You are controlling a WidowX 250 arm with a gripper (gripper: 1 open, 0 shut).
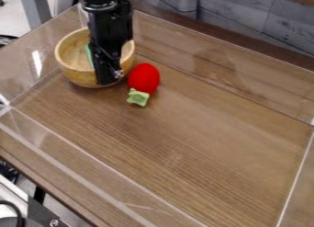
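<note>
A black gripper (110, 65) reaches down from the top into a wooden bowl (69, 61) at the upper left of the table, its lower part over the bowl's right side. Its fingertips are dark and hard to make out; nothing clearly shows held between them. Something green is partly visible inside the bowl behind the gripper. A red object (145, 78) lies just right of the bowl, and a small light green piece (138, 97) lies just below the red one.
The wooden table (185, 148) is clear across its right and lower parts. A grey wall (221, 15) runs along the back, and cables lie off the table at the lower left.
</note>
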